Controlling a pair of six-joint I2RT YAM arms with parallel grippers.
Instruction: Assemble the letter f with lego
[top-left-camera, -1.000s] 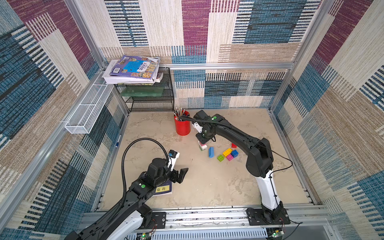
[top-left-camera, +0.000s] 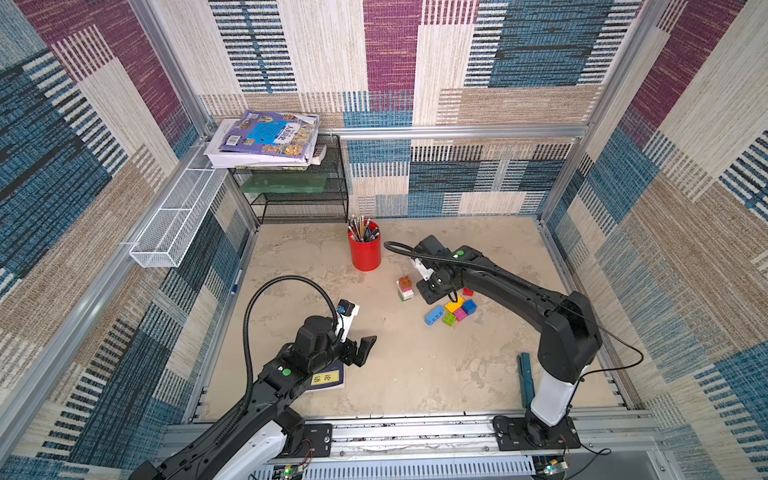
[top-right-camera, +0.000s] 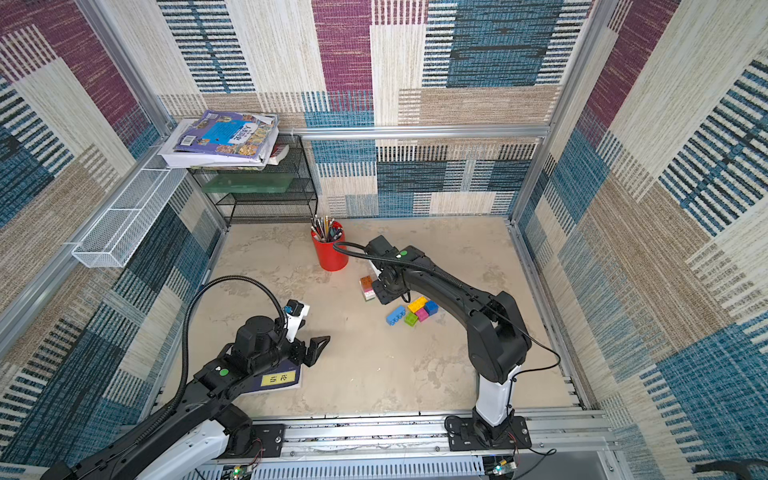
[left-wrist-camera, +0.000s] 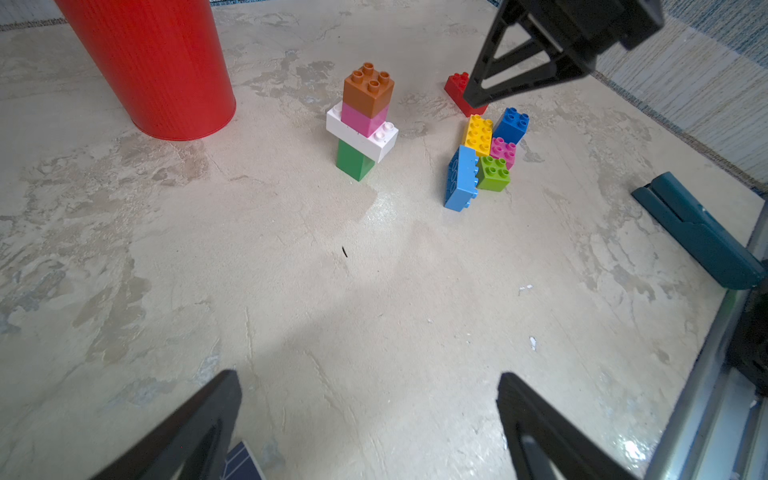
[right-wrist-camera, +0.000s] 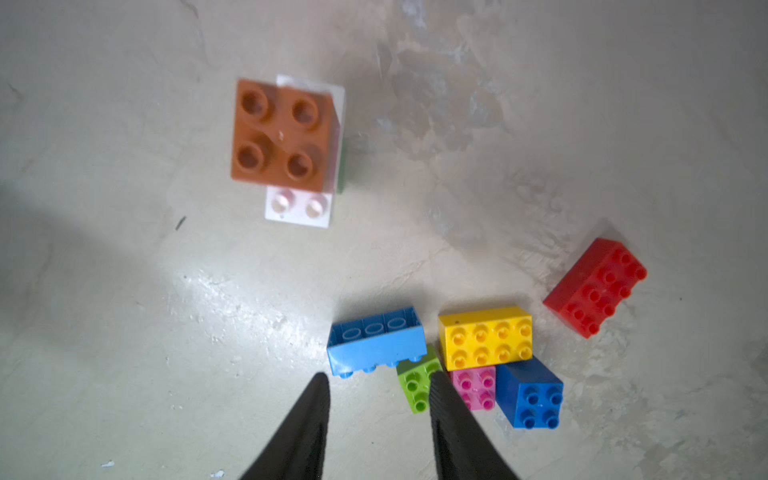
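Observation:
A stack of bricks stands near the red cup: green at the bottom (left-wrist-camera: 353, 162), then white (left-wrist-camera: 380, 145), pink (left-wrist-camera: 360, 121) and orange (left-wrist-camera: 368, 89) on top. Loose bricks lie to its right: light blue (right-wrist-camera: 376, 347) on its side, yellow (right-wrist-camera: 485, 336), lime (right-wrist-camera: 417, 382), pink (right-wrist-camera: 473, 386), dark blue (right-wrist-camera: 529, 395) and red (right-wrist-camera: 593, 288). My right gripper hangs above them, fingers apart, nothing between them. My left gripper stands open at the front left, empty.
The red cup (top-left-camera: 365, 249) with pens stands at the back. A book (top-left-camera: 326, 377) lies under my left arm, and a teal object (top-left-camera: 525, 380) at the front right. The table's middle front is clear.
My right arm has moved rightwards from over the stack, uncovering it. The light blue brick now lies turned and further right, against the lime one.

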